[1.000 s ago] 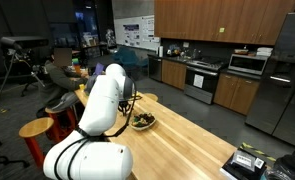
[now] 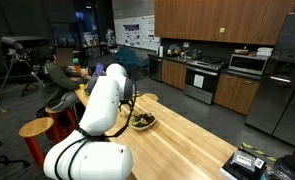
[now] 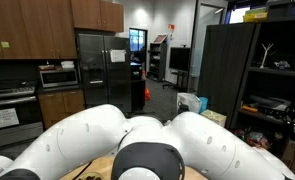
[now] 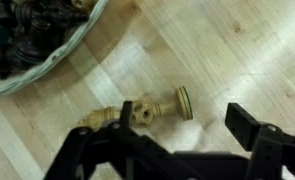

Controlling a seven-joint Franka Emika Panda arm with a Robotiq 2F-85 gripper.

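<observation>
A light wooden chess piece [image 4: 145, 110] lies on its side on the table in the wrist view, its round base pointing right. My gripper stands open, with its dark fingers [image 4: 242, 122] spread apart at the bottom of that view. The left finger overlaps the piece's narrower end in the picture; whether they touch cannot be told. A round bowl [image 4: 75, 42] holding dark chess pieces [image 4: 47, 35] shows at upper left. From the first exterior view, the bowl [image 2: 142, 127] sits beside my arm [image 2: 105, 100], and the fingers are too small to make out.
The wooden table [image 2: 187, 150] is bare to the right of the bowl, up to some boxed items [image 2: 245, 163] at its near right corner. Stools [image 2: 35, 128] stand on the floor at the table's left. My arm [image 3: 137, 135] fills the lower part of the second exterior view.
</observation>
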